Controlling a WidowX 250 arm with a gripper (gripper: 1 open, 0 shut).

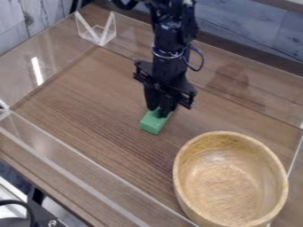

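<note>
A green block (155, 122) lies on the wooden table in the middle of the view. The black gripper (161, 102) has its fingertips down over the upper part of the block, hiding much of it. Whether the fingers touch or grip the block cannot be made out.
A large round tan bowl (229, 179) occupies the lower right. The wooden table (71, 124) is clear to the left. A small white wire-like object (97, 27) sits at the back left, near the wall.
</note>
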